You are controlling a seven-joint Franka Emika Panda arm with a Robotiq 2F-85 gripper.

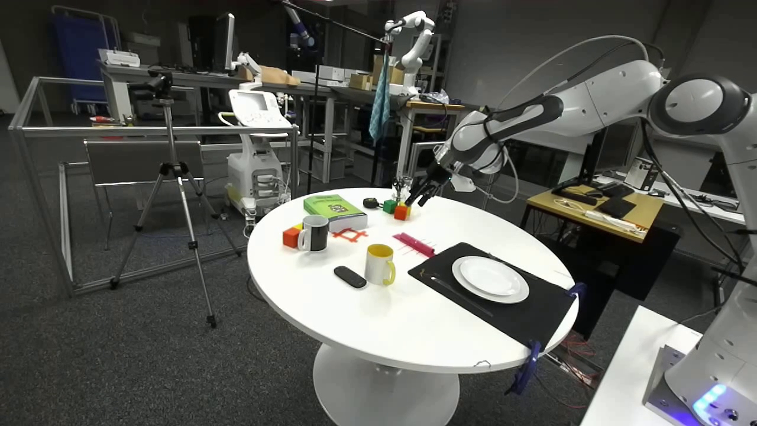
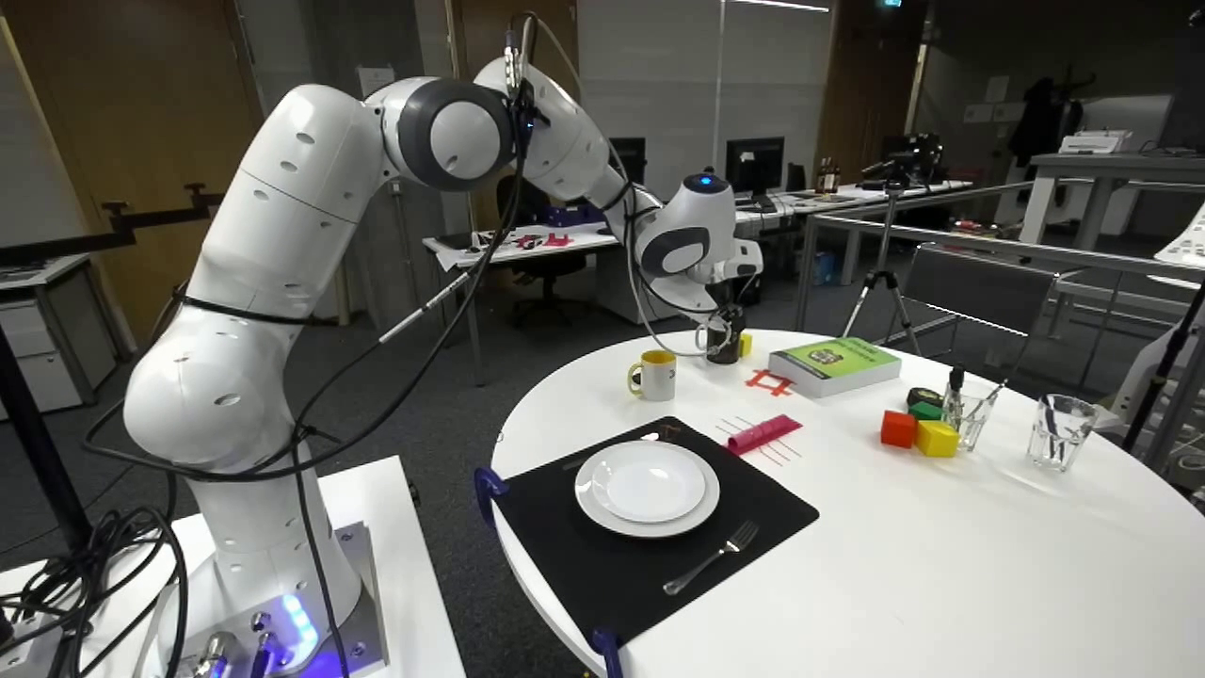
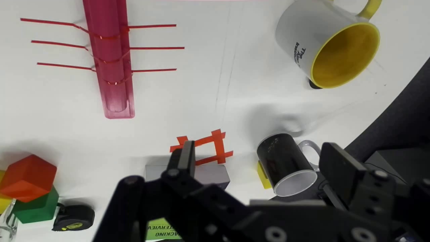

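In the wrist view my gripper stands open, its two dark fingers [image 3: 340, 171] wide apart with nothing held between them. Past the fingers lie a black mug with a white handle [image 3: 284, 161], a red tape outline [image 3: 219, 147] and part of a green-covered book [image 3: 163, 228]. A white mug with a yellow inside [image 3: 298, 36] shows at upper right. In exterior view 1 the gripper [image 1: 417, 201] hangs above the table's far side, close to the red block [image 1: 401, 212] in that view; whether it touches anything there cannot be told.
A magenta holder with red strips [image 3: 109, 60] lies mid-table. White plates [image 2: 646, 486] and a fork [image 2: 712, 557] rest on a black mat [image 2: 779, 514]. Beside the blocks are a tape measure [image 3: 74, 217] and glasses [image 2: 1059, 433]. The table's near right part is bare in exterior view 2.
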